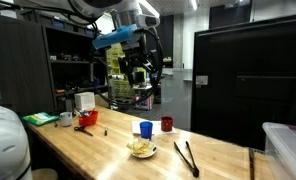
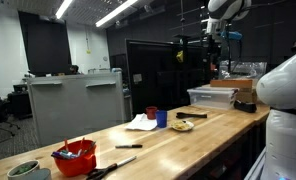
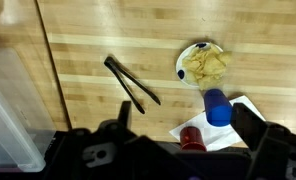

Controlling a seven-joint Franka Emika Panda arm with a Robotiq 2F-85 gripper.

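My gripper is open high above the table, its dark fingers (image 3: 250,125) wide apart along the lower edge of the wrist view, with nothing held. Below it stands a blue cup (image 3: 217,108), and a red cup (image 3: 192,138) is partly covered by the gripper's parts. A white plate (image 1: 141,155) carries crumpled yellowish pieces (image 3: 205,66), perhaps chips. Black tongs (image 1: 186,158) lie spread on the wood to the plate's right in exterior view 1.
A white sheet (image 2: 141,122) lies by the cups. The red container (image 2: 74,158) holds pens and markers at the table's other end. A clear plastic bin (image 3: 10,110) borders the wrist view's left side. Bare wood (image 1: 218,160) stretches beyond the tongs.
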